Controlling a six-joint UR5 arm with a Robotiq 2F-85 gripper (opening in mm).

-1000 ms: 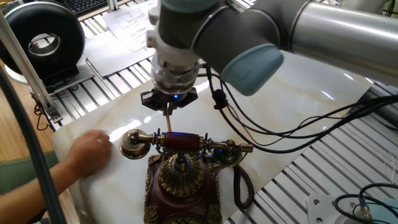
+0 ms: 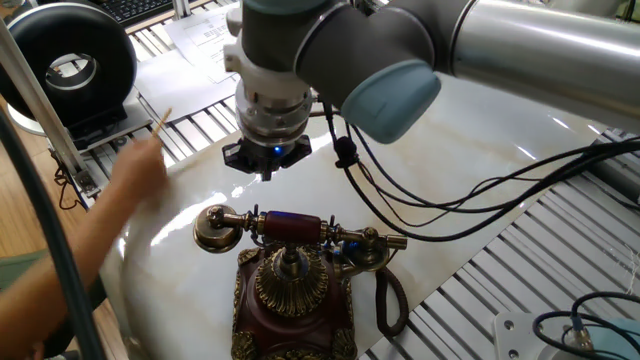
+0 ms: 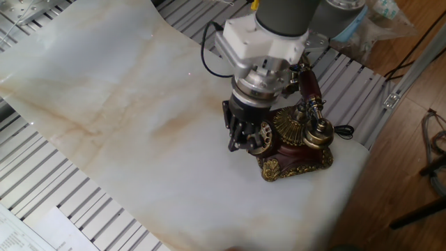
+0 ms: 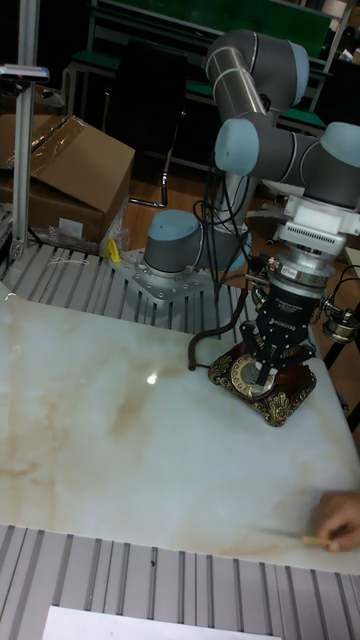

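An antique-style telephone (image 2: 290, 285), dark red with gold ornament, stands on the marbled sheet, its handset (image 2: 292, 227) resting across the cradle. Its round dial (image 3: 263, 138) faces my gripper (image 3: 240, 148), which hangs pointing down close in front of it. The black fingers look drawn together, and nothing shows between them. From the other side, the gripper (image 4: 263, 375) overlaps the dial, so touching or apart cannot be told. A person's hand (image 2: 140, 168) holds a thin light-brown stick (image 2: 162, 121), well away from the gripper, over the sheet's edge.
A dark cord (image 4: 194, 347) curls beside the telephone. Black cables (image 2: 450, 212) loop from the arm over the sheet. A black ring-shaped device (image 2: 68, 68) and papers (image 2: 195, 65) lie beyond the sheet. Much of the marbled sheet (image 3: 118, 118) is bare.
A second ago the stick was between my fingers; the person's hand reached in to it and has now drawn back with it. My arm shifted slightly; the telephone stayed put.
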